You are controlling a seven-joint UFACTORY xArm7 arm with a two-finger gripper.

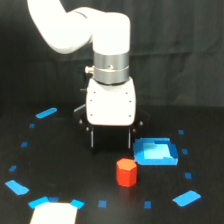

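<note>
A red hexagonal block (126, 173) stands upright on the dark table, near the middle of the camera view. Just behind it and to the right is a blue square tray (142, 145) with a paler blue inside. My gripper (111, 146) hangs behind the block and slightly to its left, beyond it from the camera. Its two thin dark fingers are spread apart, and nothing shows between them. The block appears clear of the fingers, and the tray lies right of them. Against the dark background the fingertips are faint, so their height above the table is hard to judge.
Blue tape pieces (17, 187) and small blue squares mark the black table. At the bottom left edge sits a pale, cream-coloured object (54, 213), partly cut off. Left of the gripper the surface looks free apart from flat marks.
</note>
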